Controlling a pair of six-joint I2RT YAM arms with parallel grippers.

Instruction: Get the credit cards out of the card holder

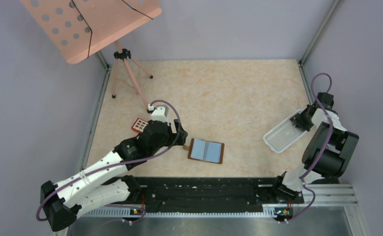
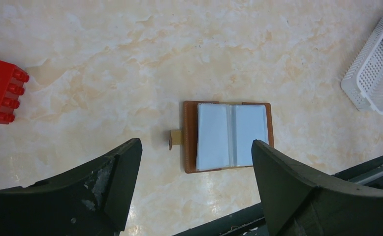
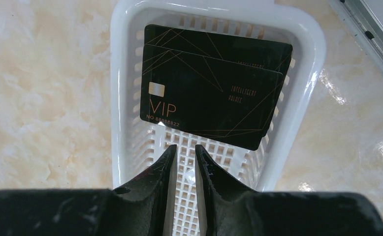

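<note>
The card holder [image 1: 192,149], brown with clear sleeves over pale blue inserts, lies opened flat near the table's front edge. In the left wrist view, my left gripper stands wide open above the holder's near part, with nothing between its fingers. Two black cards [image 3: 204,93], one marked VIP, overlap at one end of the white basket [image 3: 119,98]. My right gripper is over the basket, partly open with a narrow empty gap. Its fingertips appear just below the cards' lower edge in the right wrist view; contact cannot be told. From above, this arm largely hides the cards.
A red block-like object [image 2: 12,91] with a pale panel sits left of the holder. A pink tripod [image 1: 130,81] stands at the back left. The middle and back of the table are otherwise clear.
</note>
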